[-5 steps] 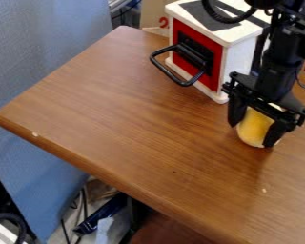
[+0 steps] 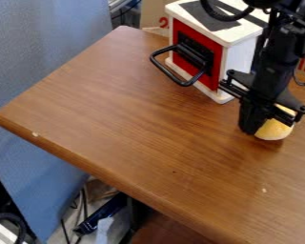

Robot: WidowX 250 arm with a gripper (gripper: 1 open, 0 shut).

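Note:
My black gripper (image 2: 262, 112) is at the right of the view, low over the table, right at a pale yellow round object (image 2: 277, 129) that it mostly hides. Whether the fingers are closed on that object cannot be made out. Just behind and left of the gripper stands a white box with a red front (image 2: 196, 59), which has a black loop handle sticking out toward the table's left.
The wooden table (image 2: 123, 124) is bare across its left and middle. Its left and front edges drop to a floor with cables and bags. A blue padded surface (image 2: 41, 67) lies beyond the left edge, and a cardboard box sits at the back.
Over the last second my gripper and the yellow object under it have shifted to the right and slightly up in the view. The white box and table look unchanged.

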